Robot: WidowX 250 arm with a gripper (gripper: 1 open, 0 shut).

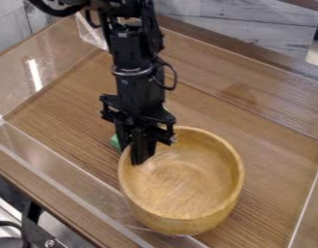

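Note:
My black gripper (136, 140) reaches down from the top to the left rim of a large tan bowl (188, 184) in the lower middle, its fingertips at that rim. It looks closed on the rim, though the fingertips are dark and hard to make out. A green object (117, 142) lies just left of the bowl, mostly hidden behind the gripper and bowl.
The wooden table (252, 87) is clear at the right and back. A clear plastic item lies at the upper left beside a white marble wall. Cables show at the lower left corner, past the table's edge.

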